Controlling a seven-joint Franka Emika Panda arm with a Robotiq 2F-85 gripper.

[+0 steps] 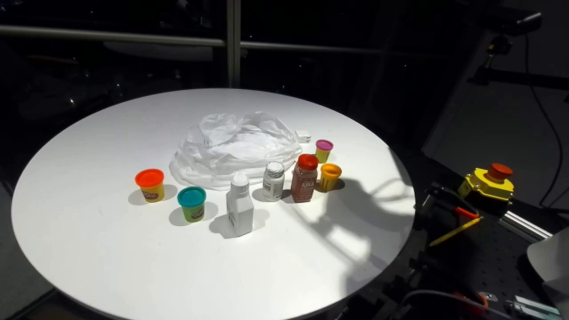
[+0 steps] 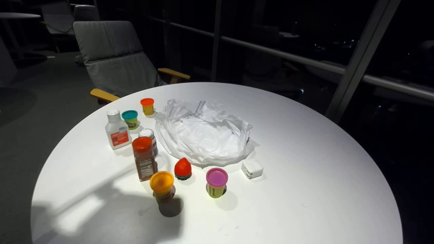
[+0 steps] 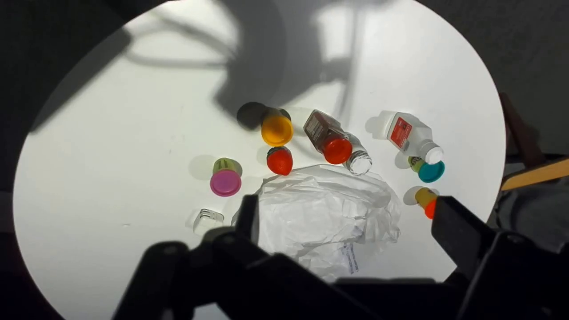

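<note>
My gripper stands open above the table, its dark fingers wide apart and empty. Below it a crumpled white plastic bag lies spread on the round table. Around the bag stand a red-lidded spice bottle, a small white-capped bottle and a larger white bottle. Tubs with a purple lid, an orange lid, a teal lid and a red-orange lid are upright on the table. A red strawberry sits near the bag, hidden in exterior view 1.
A white charger block lies beside the bag. The white table has clear room toward its near side in exterior view 1. A chair stands at the table's edge. Off the table is a yellow box with a red button.
</note>
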